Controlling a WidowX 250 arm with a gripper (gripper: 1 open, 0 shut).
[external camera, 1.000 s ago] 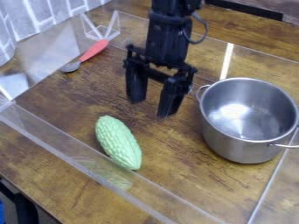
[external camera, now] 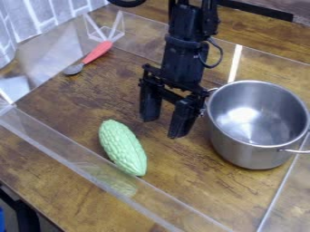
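The black gripper (external camera: 168, 109) hangs low over the middle of the wooden table, left of a steel pot (external camera: 252, 122); its fingers are spread apart with nothing visible between them. A pale green corn-like vegetable (external camera: 123, 147) lies in front of it to the left, apart from the fingers.
A red-handled spoon (external camera: 100, 52) lies at the back left. Clear plastic walls (external camera: 72, 161) border the work area. Silvery material (external camera: 14, 45) covers the left edge. Bare wood lies between the spoon and the vegetable.
The gripper has come slightly lower over the same spot. The vegetable, pot and spoon have not moved.
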